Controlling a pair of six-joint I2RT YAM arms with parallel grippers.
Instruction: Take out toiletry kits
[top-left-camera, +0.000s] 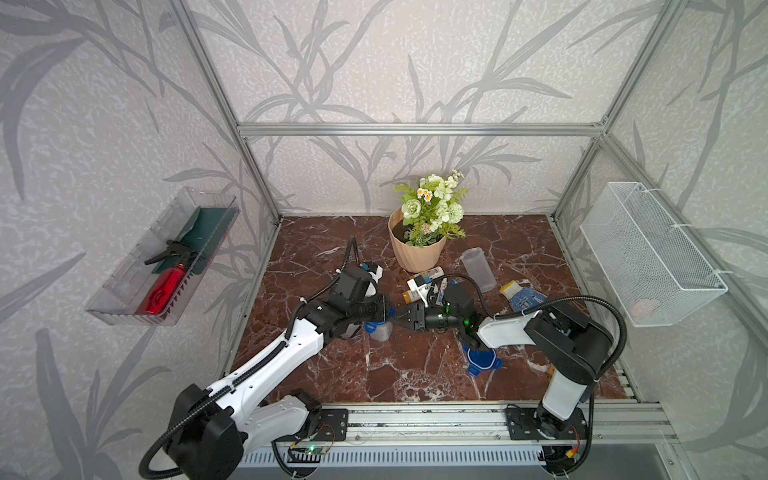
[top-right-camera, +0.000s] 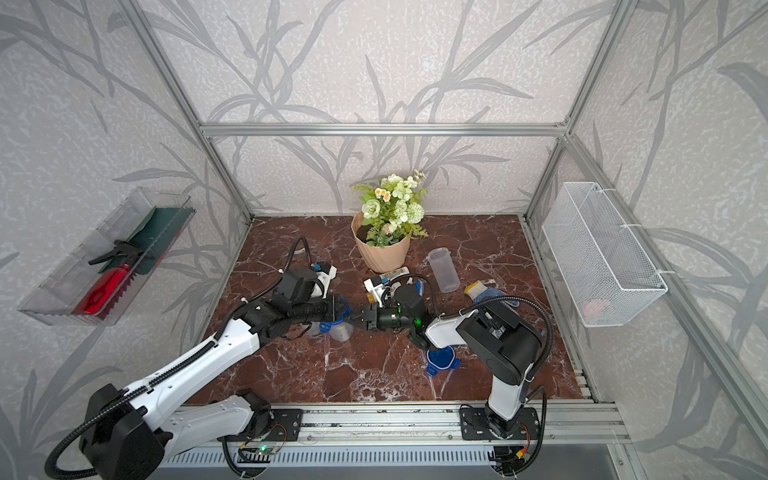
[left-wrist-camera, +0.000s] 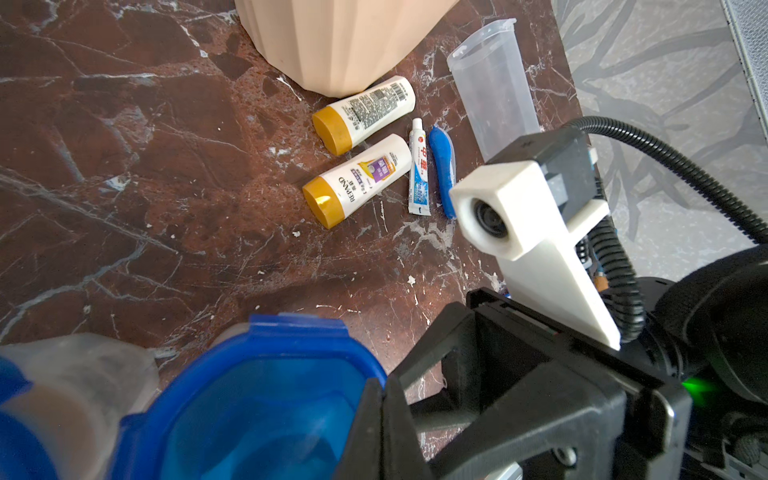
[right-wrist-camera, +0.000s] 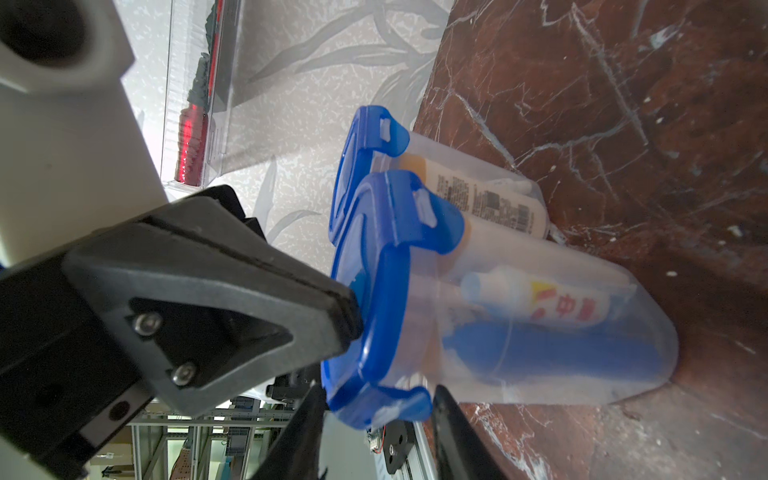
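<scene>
In the right wrist view a clear container with a blue latched lid stands upright, a toothpaste tube and a blue item inside. Behind it a second lidded container holds a white bottle. My right gripper is part open, its blurred fingertips either side of the lid's front latch. From the other side my left gripper is shut at the lid, nothing visible between its fingers. Two yellow-capped bottles, a toothpaste tube and a blue item lie loose on the table.
An empty clear cup lies behind the right arm, a loose blue lid before it. The flowerpot stands at the back. A blue-and-yellow cloth item lies right. The front middle of the table is clear.
</scene>
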